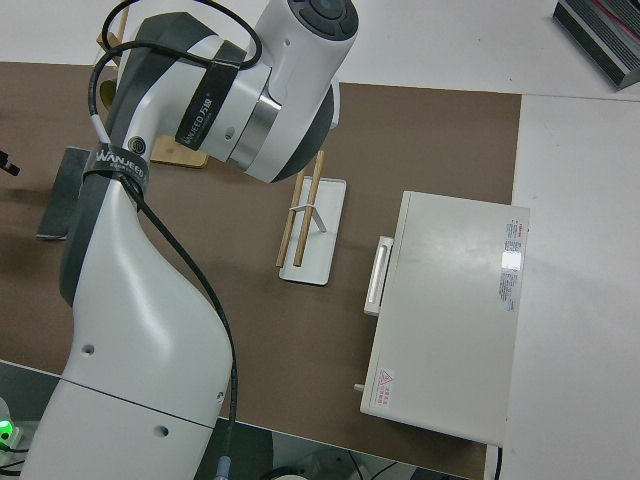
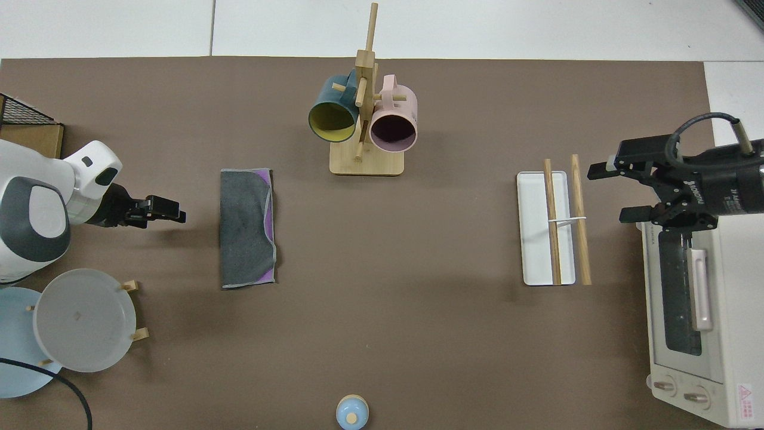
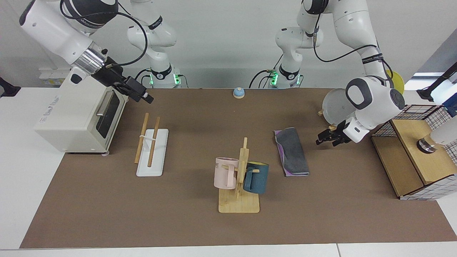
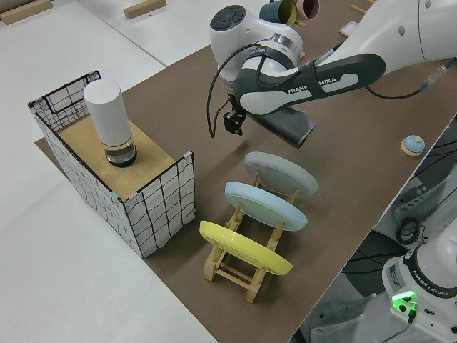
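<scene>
A wooden mug tree (image 2: 365, 161) carries a teal mug (image 2: 333, 114) and a pink mug (image 2: 394, 125). The arm at the right of the top view has its black gripper (image 2: 605, 193) raised near the white toaster oven (image 2: 738, 315), its two fingers spread apart, nothing between them. The other arm's gripper (image 2: 164, 210) hangs at the left, near a folded grey towel (image 2: 243, 229); whether its fingers are open is unclear.
A white board with two wooden sticks (image 2: 533, 229) stands beside the oven. Plates (image 2: 82, 319) on a rack, a wire-sided wooden box (image 2: 32, 136) and a small blue round object (image 2: 351, 408) are around. The table's middle is clear.
</scene>
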